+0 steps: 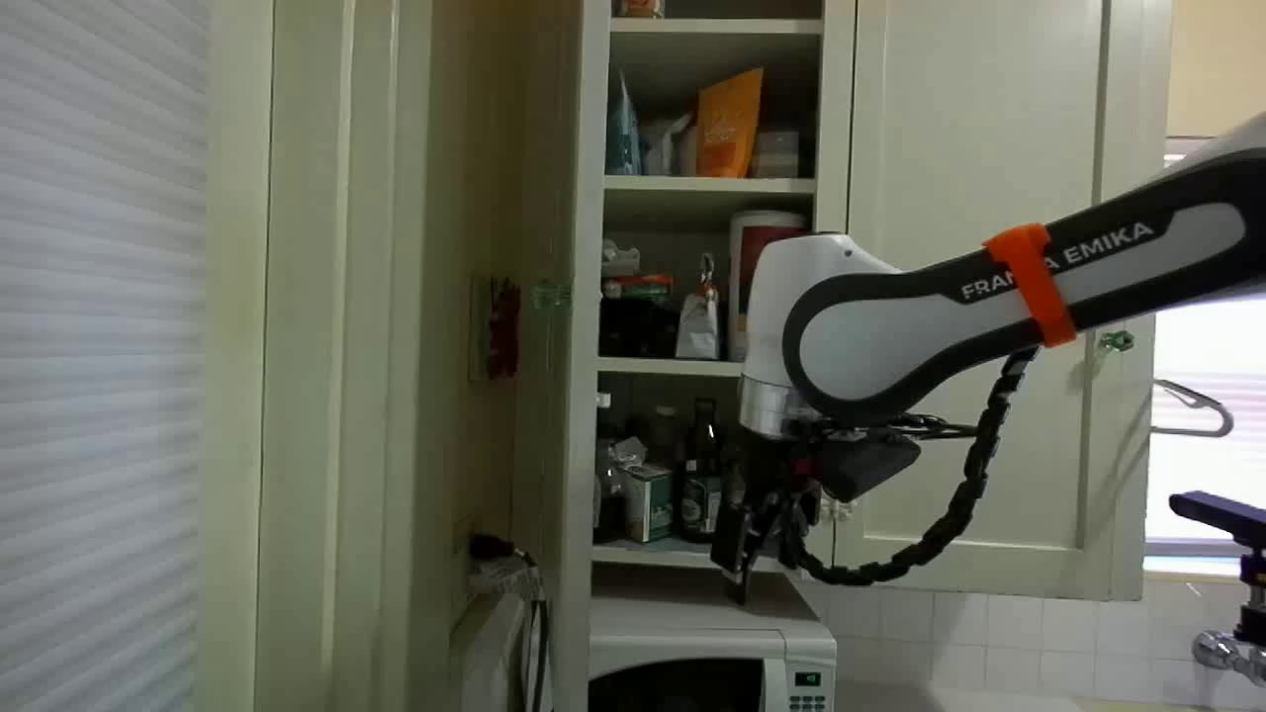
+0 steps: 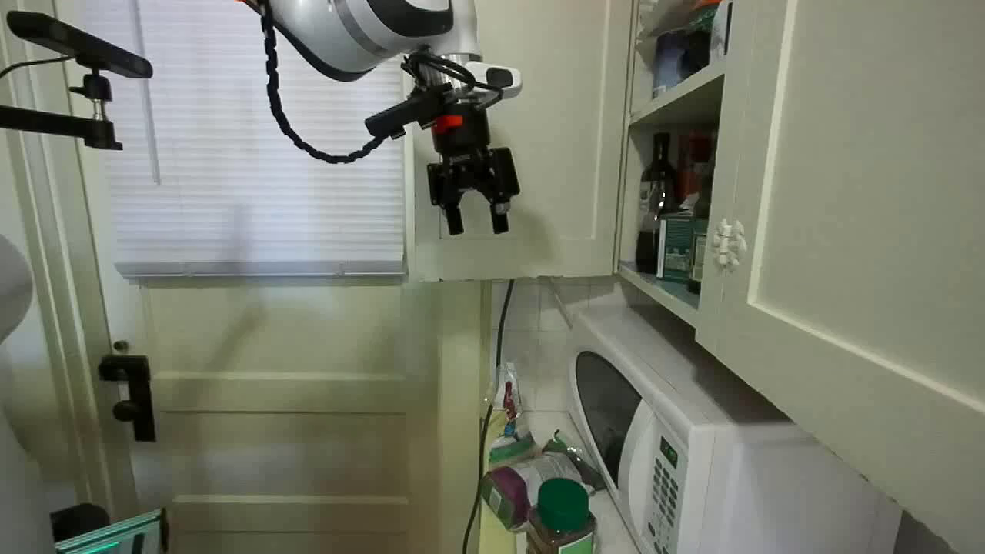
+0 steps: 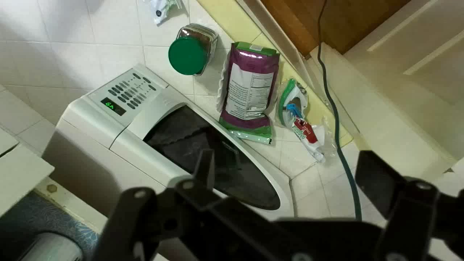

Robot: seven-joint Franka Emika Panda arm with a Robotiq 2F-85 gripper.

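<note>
My gripper [image 2: 477, 229] hangs fingers-down in the air, open, with nothing between its fingers. In the wrist view the two dark fingers [image 3: 372, 182] stand wide apart above the counter. Below lies the white microwave [image 3: 143, 135] with its dark door window and keypad. On the tiled counter beside it are a green-lidded jar [image 3: 187, 56], a purple and green bag [image 3: 250, 87] and a small crumpled plastic package [image 3: 304, 126]. The first exterior view shows my gripper [image 1: 748, 570] in front of the open cupboard's lowest shelf, where a dark bottle [image 1: 700, 481] and a green box [image 1: 648, 504] stand.
An open cupboard door [image 2: 859, 212] juts out behind my gripper in the second exterior view. A dark cable [image 3: 335, 108] runs past the counter's edge. Higher shelves hold an orange pouch [image 1: 727, 123] and other packages. Air below my gripper is clear.
</note>
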